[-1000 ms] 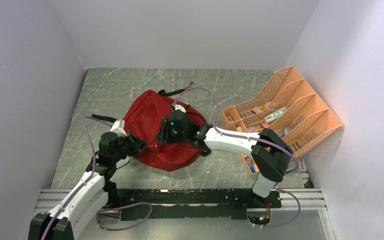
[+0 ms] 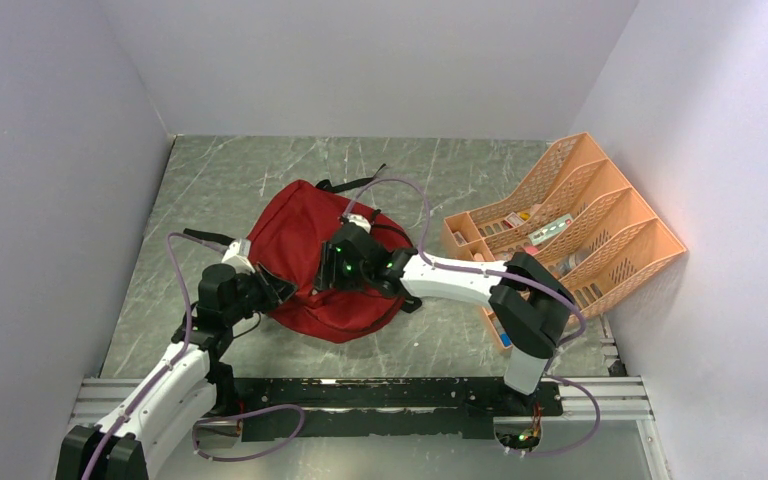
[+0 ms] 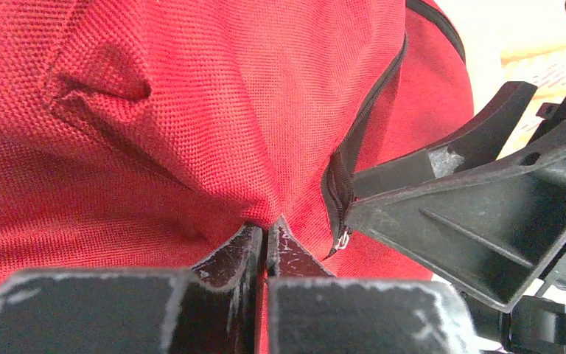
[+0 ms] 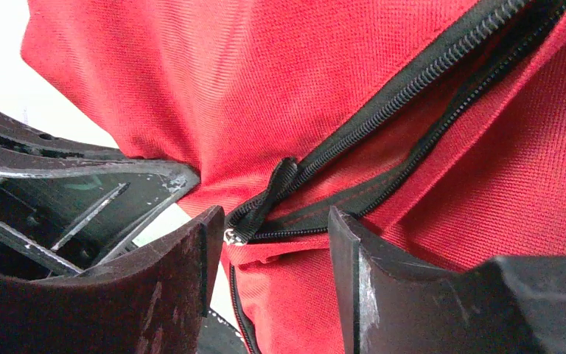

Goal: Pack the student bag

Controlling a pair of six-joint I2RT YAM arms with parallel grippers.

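Note:
A red cloth bag lies in the middle of the table, with a black zipper that stands partly parted. Pinched in my left gripper is a fold of the bag's red fabric, at its left front edge. My right gripper is over the bag, open, with no object held between its fingers. The zipper's silvery slider and black pull tab show just beyond the gap, nearer the left one of those fingers. The slider also appears beside the right fingertips in the left wrist view.
An orange organizer with several compartments stands at the right, holding small items such as a whitish-green box. Black straps stick out around the bag. Bare table shows behind it and at the front.
The right gripper moved slightly right and toward the front over the bag. My left arm and the bag have stayed nearly still.

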